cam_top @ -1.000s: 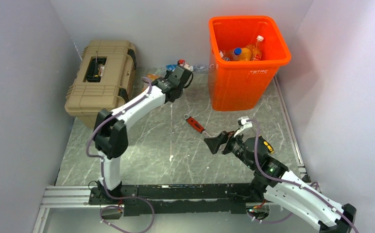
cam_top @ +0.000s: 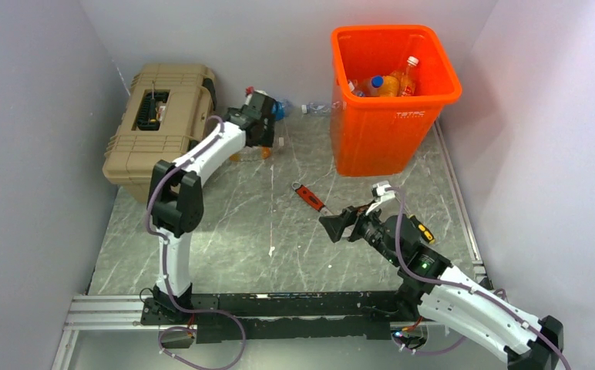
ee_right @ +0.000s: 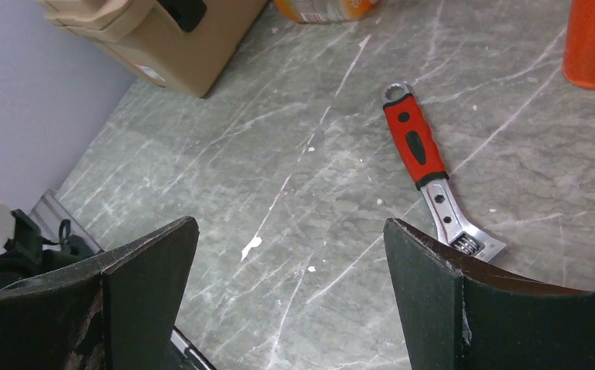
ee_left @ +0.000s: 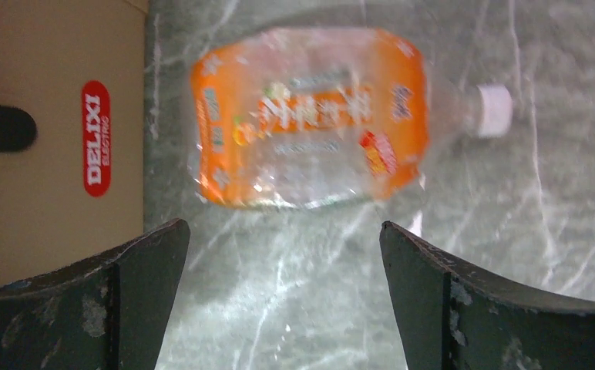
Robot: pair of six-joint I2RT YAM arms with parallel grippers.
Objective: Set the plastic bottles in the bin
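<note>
An orange-labelled plastic bottle [ee_left: 310, 116] lies on its side beneath my left gripper, whose fingers stand open around empty space just short of it. From above, that gripper [cam_top: 252, 127] partly hides it. A clear bottle [cam_top: 317, 109] and a blue item [cam_top: 280, 108], partly hidden, lie along the back wall. The orange bin [cam_top: 379, 135] holds several bottles [cam_top: 406, 81]. My right gripper is open and empty over the grey floor near the front right.
A tan hard case [cam_top: 159, 139] stands left of the bottle. A red-handled wrench [cam_top: 307, 196] lies in the middle; a yellow-black tool [cam_top: 424, 230] is partly behind the right arm. The front-left floor is clear.
My left gripper has moved leftward toward the case and the orange-labelled bottle. The right arm has shifted slightly left since a second ago.
</note>
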